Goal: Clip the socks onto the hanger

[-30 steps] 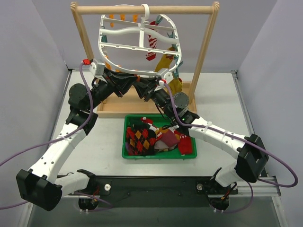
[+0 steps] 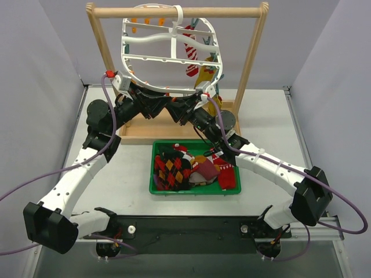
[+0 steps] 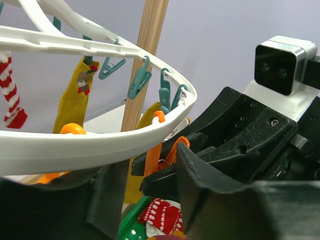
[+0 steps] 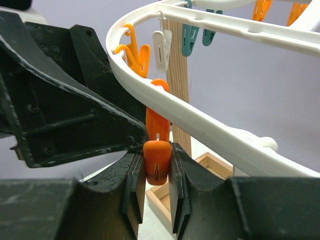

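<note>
The white hanger (image 2: 171,59) hangs from the wooden frame, with orange and teal clips (image 3: 138,80) and socks (image 3: 75,92) hanging from it. An orange clip (image 4: 157,160) on its front rim is pinched by my right gripper. My left gripper (image 2: 156,104) is beside the same clip, opposite the right one, fingertips close to it and part open. In the left wrist view its fingers are blurred at the bottom. Whether it touches the clip is unclear.
A green bin (image 2: 195,191) of socks sits below on the white table (image 2: 272,121). A wooden shelf (image 2: 133,139) stands behind it. Side walls bound both sides; the table is clear beside the bin.
Both arms have shifted slightly around the front clip, the left wrist a little. The hanger and its hanging socks have swung slightly.
</note>
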